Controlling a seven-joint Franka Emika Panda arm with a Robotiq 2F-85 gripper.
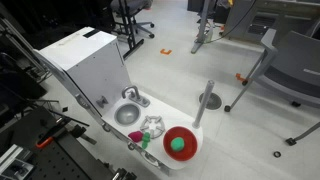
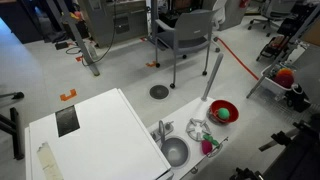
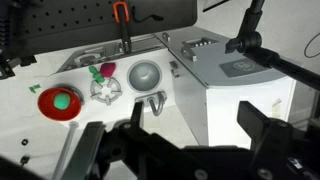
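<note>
A red bowl (image 1: 190, 153) sits at the end of a white toy kitchen counter, with a green round object (image 1: 177, 145) inside it. Between the bowl and the small sink (image 3: 145, 74) is a white burner grate (image 3: 106, 90). Beside the grate, near the counter edge, lie a pink item (image 3: 107, 70) and a green item (image 3: 95, 73). In the wrist view my gripper is open, its dark fingers (image 3: 260, 132) spread wide with nothing between them. It hangs high above the counter and the white cabinet, clear of the objects.
A tall white cabinet (image 1: 97, 68) adjoins the sink end of the counter. An upright grey post (image 1: 205, 101) rises near the bowl. A grey chair (image 1: 287, 67) stands on the floor beyond. A dark table (image 3: 80, 25) runs along the counter's other side.
</note>
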